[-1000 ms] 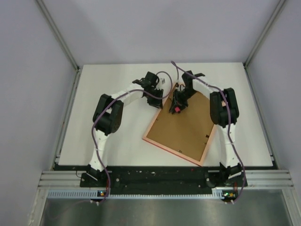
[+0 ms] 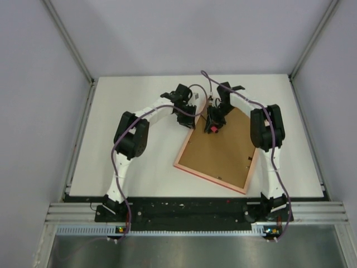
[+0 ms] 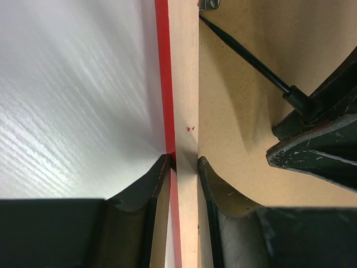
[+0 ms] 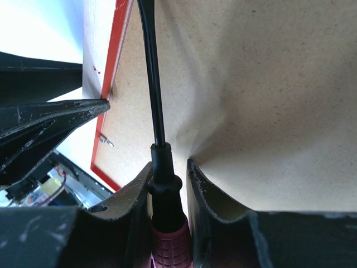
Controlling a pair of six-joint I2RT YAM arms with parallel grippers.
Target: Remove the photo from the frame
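The photo frame [image 2: 209, 178] lies back up and turned askew, with a pale wooden rim, a red outer side and a brown backing board [image 2: 220, 156]. My left gripper straddles its left rim, one fingertip against each side. My right gripper is shut on a screwdriver with a pinkish-red handle [image 4: 171, 245] and a thin black shaft [image 4: 152, 72]. In the left wrist view, the shaft's tip meets the rim's inner edge, close to a small metal tab [image 3: 209, 4]. The photo is hidden.
More small tabs [image 2: 249, 158] sit along the frame's inner edges. Both arms reach in close together over its left side. The white table [image 2: 111, 167] is clear left of the frame.
Over the last second the frame has shifted slightly to the right, and my left gripper has moved along with it. The screwdriver and right gripper have also moved a little to the right.
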